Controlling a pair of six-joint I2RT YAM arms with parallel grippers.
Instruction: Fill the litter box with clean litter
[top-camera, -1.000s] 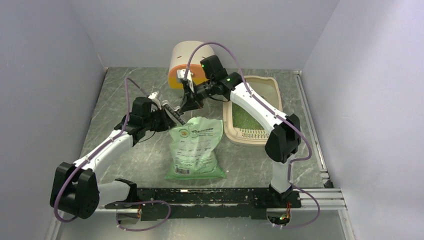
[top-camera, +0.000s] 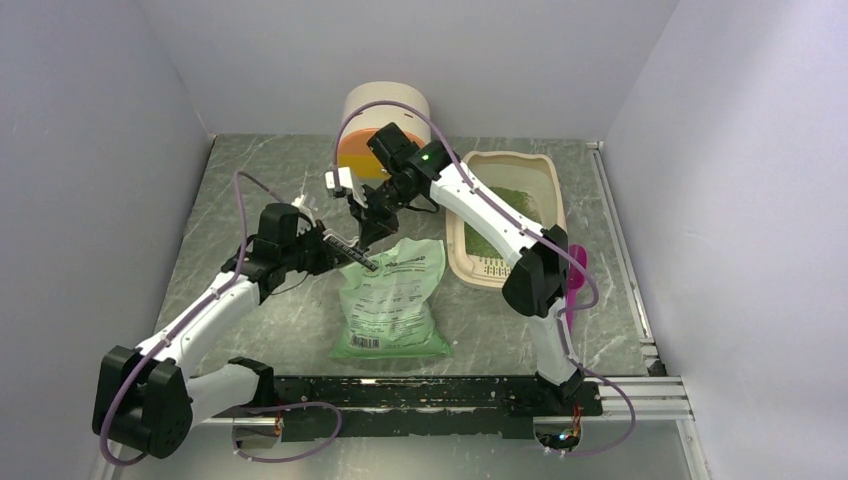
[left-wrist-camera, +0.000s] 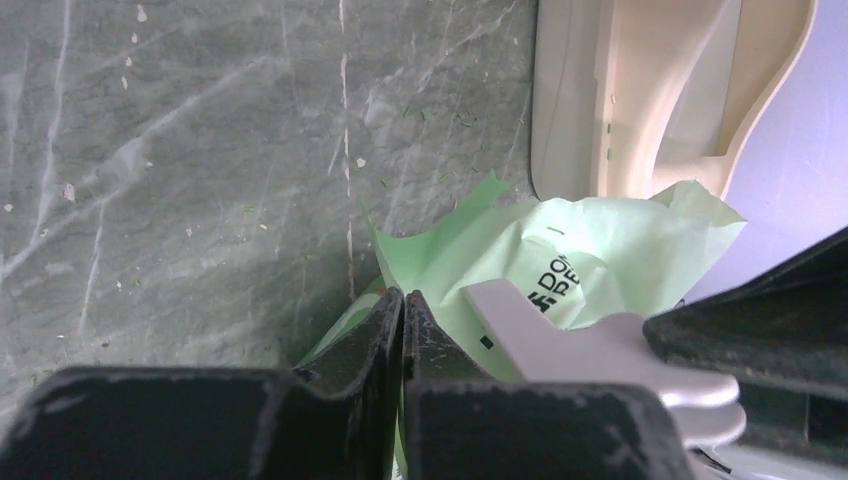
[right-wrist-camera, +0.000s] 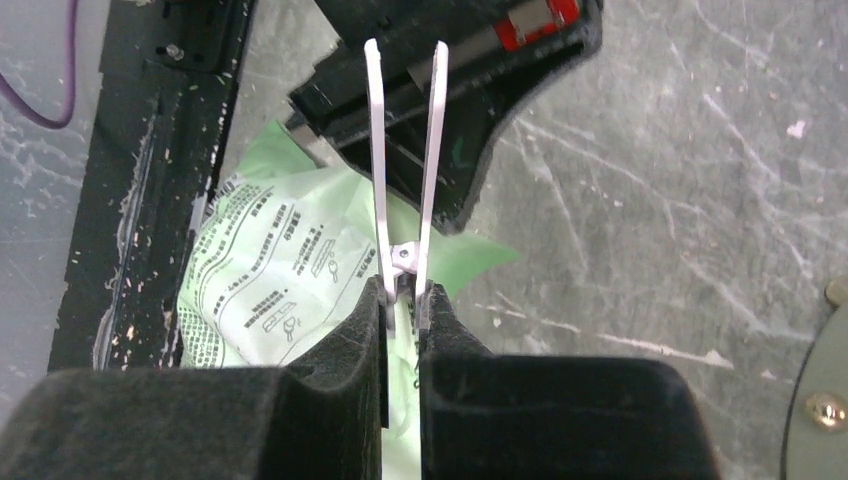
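The green litter bag (top-camera: 390, 310) lies at the front middle, its top rumpled. My left gripper is at the bag's upper left, fingertips close together at the bag's edge; whether it holds any of it is unclear. My right gripper (top-camera: 362, 240) is shut on a pale scissor-like tool (right-wrist-camera: 436, 110), which is held over the bag top beside my left gripper. The litter box (top-camera: 545, 175) sits at the back right with a green layer of litter inside.
A white cylindrical container (top-camera: 385, 95) with an orange front stands at the back. A pink scoop (top-camera: 575, 262) lies right of the box. The worktop at left is clear.
Both grippers have moved toward the front left, down in the top view, my right one with the tool. The bag has barely changed.
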